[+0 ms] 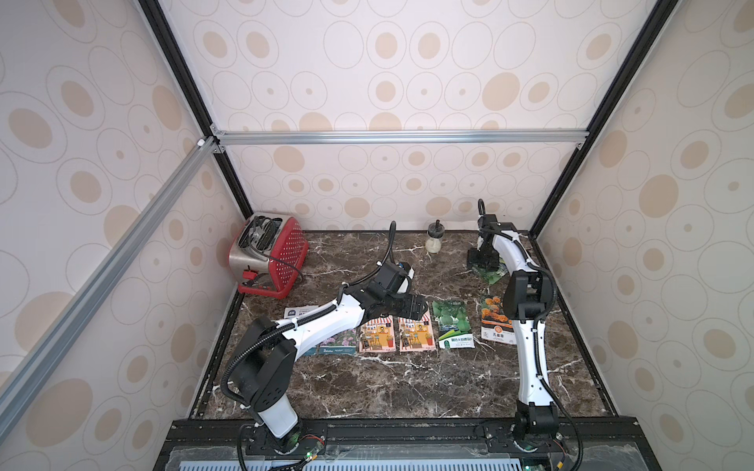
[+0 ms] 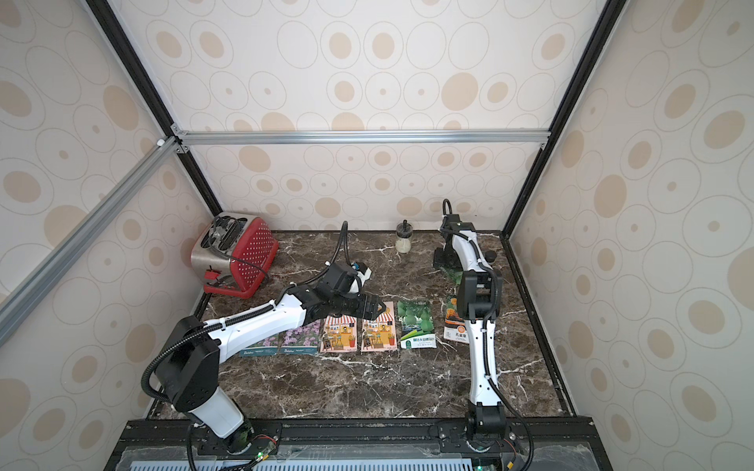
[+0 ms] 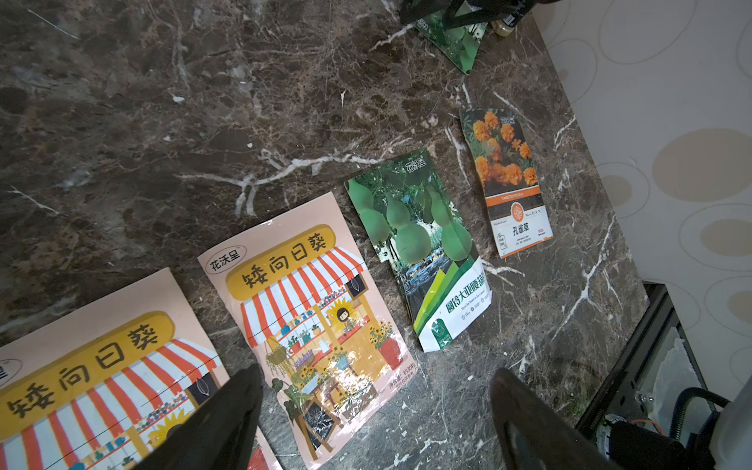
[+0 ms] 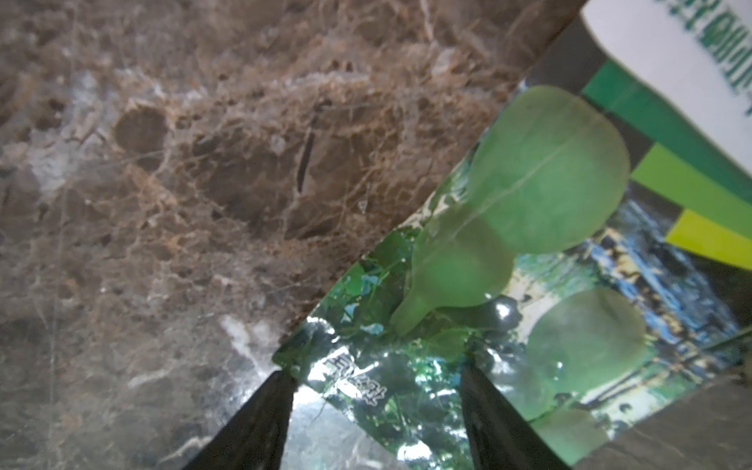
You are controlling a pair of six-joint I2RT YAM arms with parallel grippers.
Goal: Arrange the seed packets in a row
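Note:
My right gripper is part open, low over the upper end of a loose green gourd packet (image 4: 579, 172); in the right wrist view the packet's edge passes between its fingers. My left gripper stands open above the row, nothing held. Below it lie two pink sunflower packets, one (image 3: 313, 313) between its fingers in view and one (image 3: 102, 376) partly hidden. To their right lies a green gourd packet (image 3: 419, 235), then an orange marigold packet (image 3: 509, 180), set apart by a gap. Two purple-flower packets (image 2: 301, 337) make up the left end.
A red toaster (image 1: 271, 255) stands at the back left. Near the back wall is a small dark-lidded jar (image 1: 434, 237), left of the right gripper. The marble table (image 1: 424, 384) is clear in front of the row.

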